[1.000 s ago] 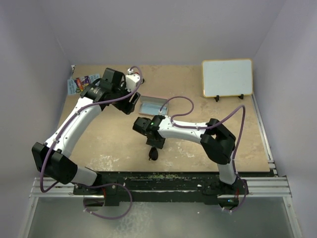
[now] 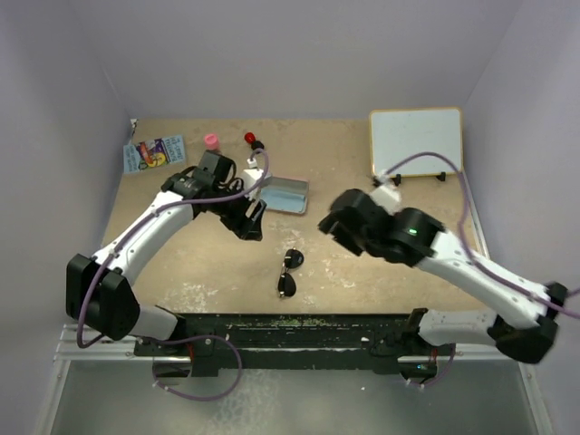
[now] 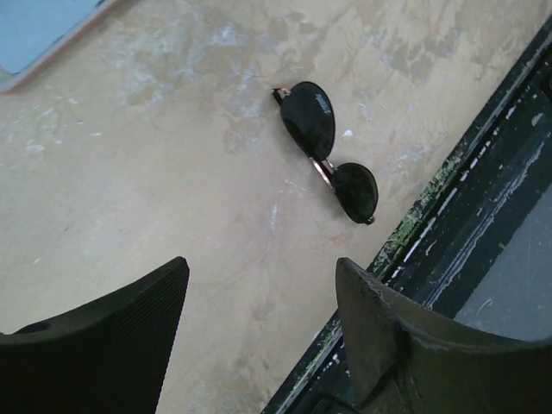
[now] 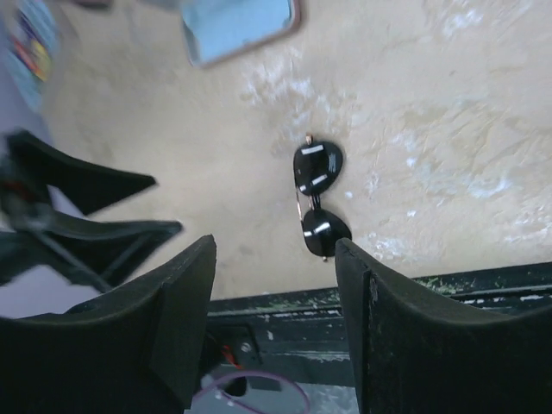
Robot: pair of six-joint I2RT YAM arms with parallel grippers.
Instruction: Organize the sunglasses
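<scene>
Dark sunglasses [image 2: 288,283] [image 3: 306,121] [image 4: 317,164] lie on the beige table in front of the grey tray with light-blue bottom [image 2: 285,199] [image 3: 34,34] [image 4: 241,26]. My left gripper [image 2: 249,225] hangs over the table left of the sunglasses, its fingers wide apart and empty. My right gripper [image 2: 340,234] is blurred in the top view, to the right of the sunglasses; in its wrist view the fingers stand apart with nothing held between them.
A whiteboard [image 2: 417,140] stands at the back right. A printed card [image 2: 154,154], a bottle with a pink cap [image 2: 211,142] and small red and black items are at the back left. The front edge of the table is dark.
My right gripper has risen away from the sunglasses toward the right, leaving them uncovered on the table. The left gripper has moved slightly forward and right.
</scene>
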